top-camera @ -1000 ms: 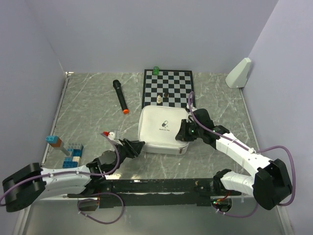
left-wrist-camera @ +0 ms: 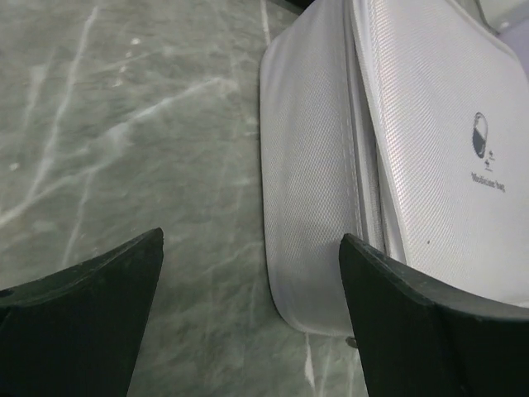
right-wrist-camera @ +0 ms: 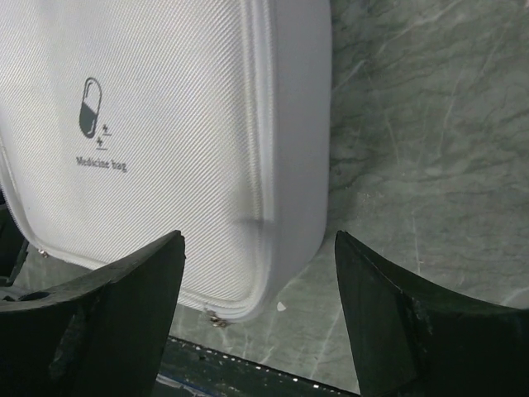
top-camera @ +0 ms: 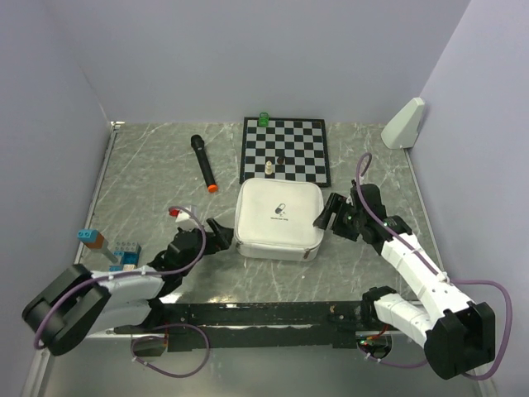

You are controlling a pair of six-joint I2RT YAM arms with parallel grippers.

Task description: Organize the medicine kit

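Note:
The white medicine bag (top-camera: 278, 213), printed "Medicine bag", lies closed in the middle of the grey marble table (top-camera: 149, 157). My left gripper (top-camera: 219, 234) stands open just off its left side; the left wrist view shows the bag's side (left-wrist-camera: 306, 174) between and beyond the open fingers, the lid edge slightly raised. My right gripper (top-camera: 331, 213) is open at the bag's right edge, with the zipped rim (right-wrist-camera: 269, 165) in front of its fingers in the right wrist view.
A chessboard (top-camera: 297, 145) with small items stands behind the bag. A black microphone (top-camera: 202, 161) lies back left, blue blocks (top-camera: 126, 258) sit at the left edge, a white object (top-camera: 403, 124) is at back right.
Both grippers have drawn back outward from the bag, the right one moving right and the left one shifting left. The bag looks unmoved.

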